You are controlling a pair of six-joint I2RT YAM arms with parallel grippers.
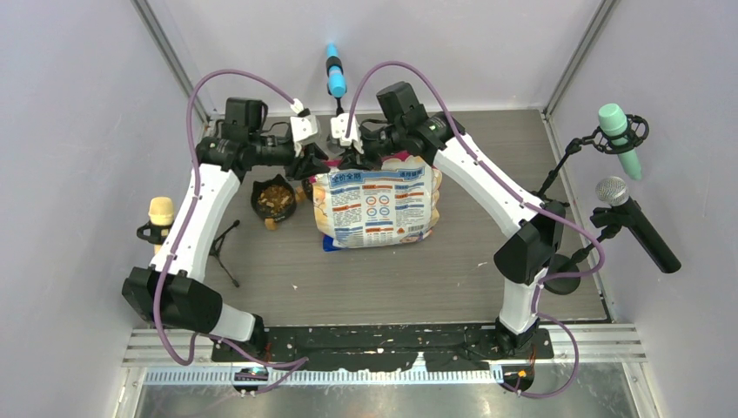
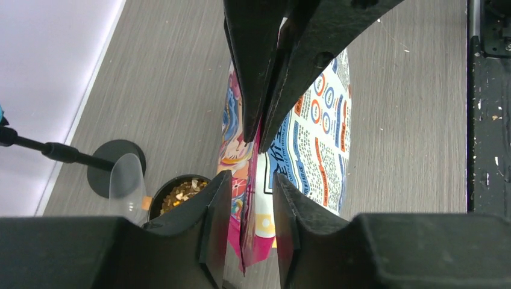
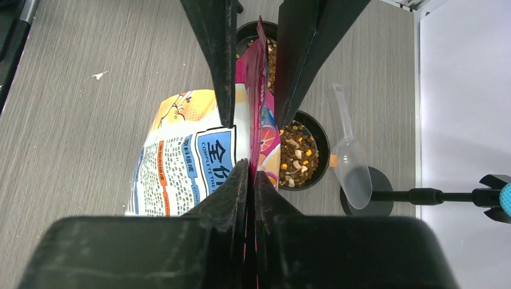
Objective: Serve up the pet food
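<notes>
The pet food bag point(image 1: 376, 209) stands mid-table with its pink top edge upright. My right gripper is shut on that pink seam point(image 3: 255, 108). My left gripper is open, its fingers on either side of the same seam, facing my right gripper across the bag top. Two dark bowls of kibble point(image 1: 271, 198) point(image 3: 301, 156) are left of and behind the bag, partly hidden in the top view.
A clear scoop point(image 3: 352, 168) is by a stand at the back. Microphones on stands line both sides, including a black one point(image 1: 644, 235) at the right. The front of the table is clear.
</notes>
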